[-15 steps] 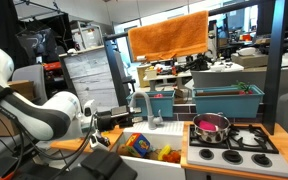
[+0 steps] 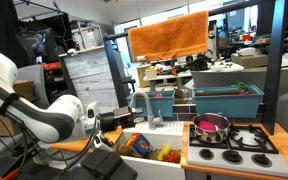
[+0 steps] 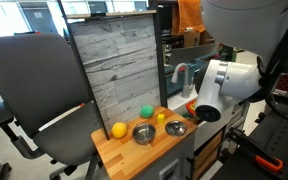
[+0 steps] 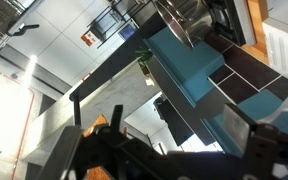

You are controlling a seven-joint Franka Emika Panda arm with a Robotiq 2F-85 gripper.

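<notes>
In the wrist view my gripper stands open, its dark fingers wide apart with nothing between them. In exterior view 1 the white arm [image 2: 56,125] reaches in from the left, and its dark end is beside the sink, above the counter. The sink [image 2: 169,141] holds a colourful box [image 2: 138,145] and several red, yellow and green items. To its right, a metal pot [image 2: 210,127] with something pink inside sits on the stove [image 2: 242,157].
A faucet [image 2: 148,108] rises behind the sink. On the wooden counter in exterior view 2 are an orange-yellow ball [image 3: 119,130], a green ball [image 3: 146,112], a small yellow item [image 3: 161,118] and metal bowls [image 3: 144,133]. An orange towel [image 2: 169,37] hangs above.
</notes>
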